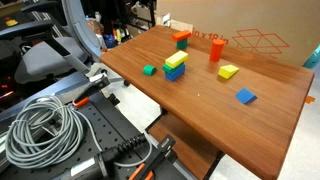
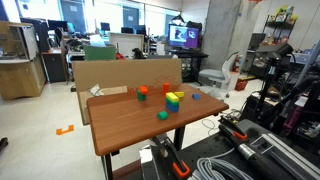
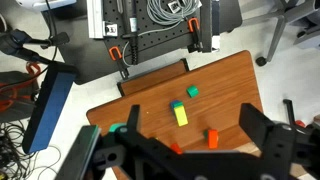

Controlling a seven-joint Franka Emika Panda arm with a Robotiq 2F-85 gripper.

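My gripper shows in the wrist view as two dark fingers wide apart at the lower left and lower right, nothing held between them. It looks down on the wooden table from high above. A yellow block sits on a green block on a blue block in a stack (image 1: 176,66), with a small green block (image 1: 149,70) beside it. Farther back stands a red-topped green stack (image 1: 181,39). A red upright piece (image 1: 217,50), a yellow block (image 1: 228,71) and a blue block (image 1: 245,96) lie apart on the table. Neither exterior view shows the gripper clearly.
The wooden table (image 1: 205,105) has bare room at its near end. Beside it runs a dark frame with a coiled grey cable (image 1: 45,135) and orange clamps. Cardboard (image 1: 265,25) stands behind the table in exterior view 1.
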